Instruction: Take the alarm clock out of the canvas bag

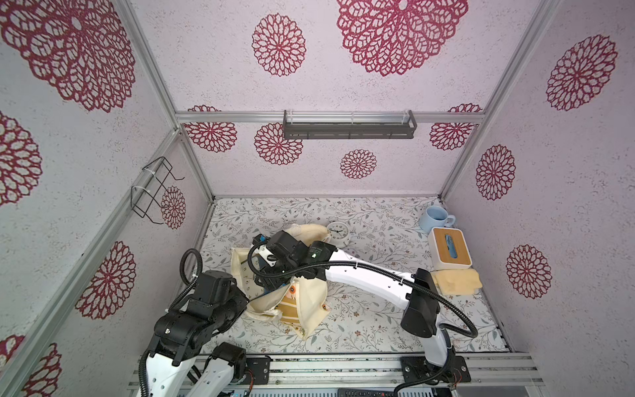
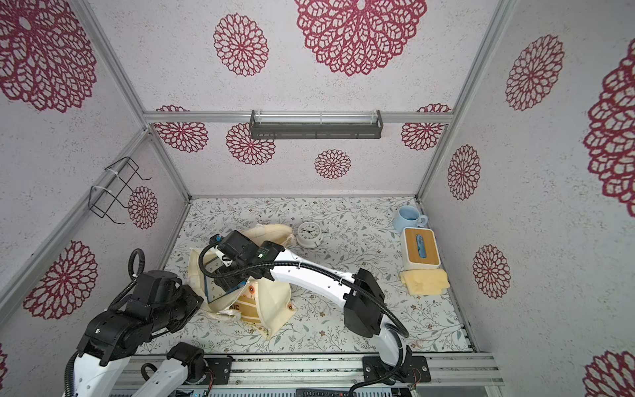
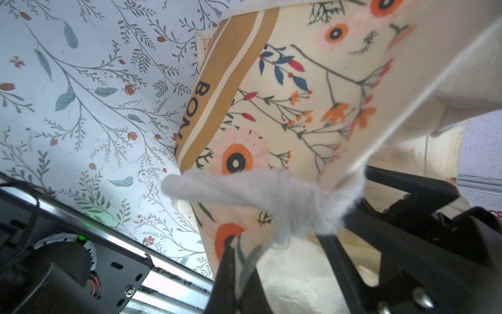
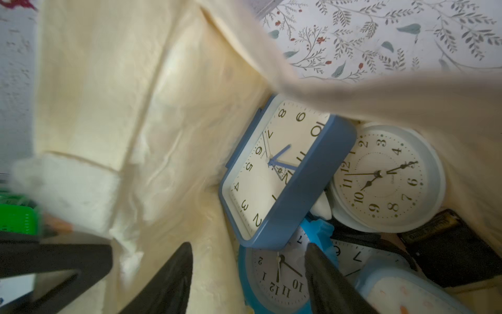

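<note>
The canvas bag [image 1: 311, 304] lies open at the table's left, holding several clocks: a square blue clock [image 4: 287, 172], a white round clock [image 4: 387, 178], a light-blue clock [image 4: 272, 272] and more, partly hidden. My right gripper is over the bag's opening above them, its fingers apart with nothing seen held. My left gripper is at the bag's near-left edge, against a pale fabric handle; the fingers look shut, and whether cloth is between them is unclear.
A white clock [image 2: 309, 233] stands on the table behind the bag. At the right are a blue mug [image 1: 433, 218], a tissue box [image 1: 449, 238] and a yellow cloth [image 1: 456, 281]. The table's middle right is clear.
</note>
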